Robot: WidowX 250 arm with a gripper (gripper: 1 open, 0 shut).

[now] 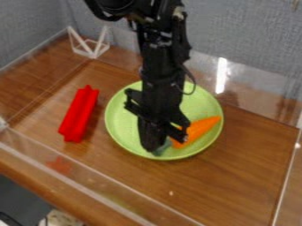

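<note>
My black gripper is over the front middle of a light green plate, its fingertips low near the plate's surface; it looks shut, and I see nothing clearly between its fingers. An orange carrot-like object lies on the plate's right side, just beside the gripper and partly behind it. The arm hides much of the plate's middle.
A red elongated block lies on the wooden table left of the plate. A white wire frame stands at the back left. Clear panels edge the work area, with grey walls behind.
</note>
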